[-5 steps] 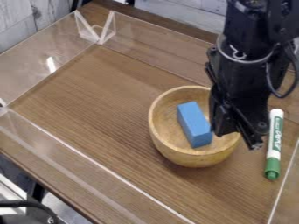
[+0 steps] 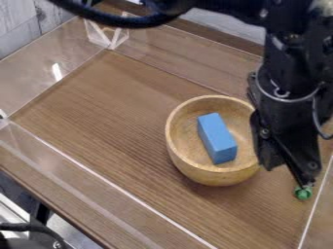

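The black gripper (image 2: 289,146) hangs low at the right, just right of a round wooden bowl (image 2: 188,154). A blue block (image 2: 216,139) lies inside the bowl. Below the gripper's tip, the end of a green object (image 2: 302,194) shows on the table, the rest of it hidden behind the gripper. Whether anything is between the fingers cannot be seen clearly.
The wooden table (image 2: 97,126) is bare to the left of the bowl, with clear plastic edging along its left and front sides. A black cable runs across the top.
The gripper has moved right and down, now covering most of the green-and-white tube that showed earlier. The bowl and blue block have stayed in place.
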